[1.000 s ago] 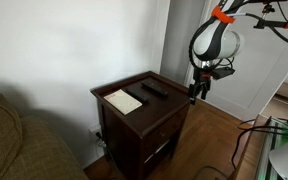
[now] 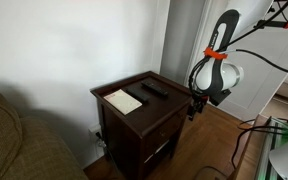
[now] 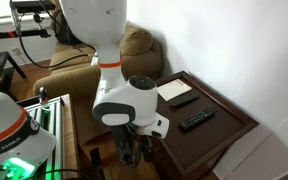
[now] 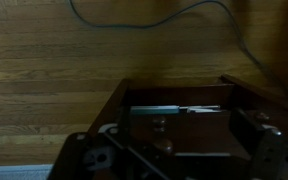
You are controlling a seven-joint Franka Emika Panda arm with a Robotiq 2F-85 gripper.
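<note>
A dark brown wooden cabinet (image 2: pixel 134 119) stands against the white wall, with drawers (image 2: pixel 165 131) on its side facing my arm. Just off that side is my gripper (image 2: pixel 193 110), pointing down and low beside the drawer fronts. In the wrist view the fingers of the gripper are spread wide, one at each side. Between them, farther off, appear small round knobs (image 4: pixel 162 125) and thin bright strips on dark wood. Nothing is visibly held. Contact with a knob cannot be made out in the dim view.
On the cabinet top lie a white paper or booklet (image 2: pixel 122 101) and two black remotes (image 3: pixel 197 118). A brown sofa (image 2: pixel 24 140) is at the left. A cable (image 4: pixel 149 24) runs across the wooden floor (image 4: pixel 44 90).
Over the last second my arm has come down beside the cabinet, bringing the gripper lower along the drawer side. The cabinet and the objects on it have not visibly moved.
</note>
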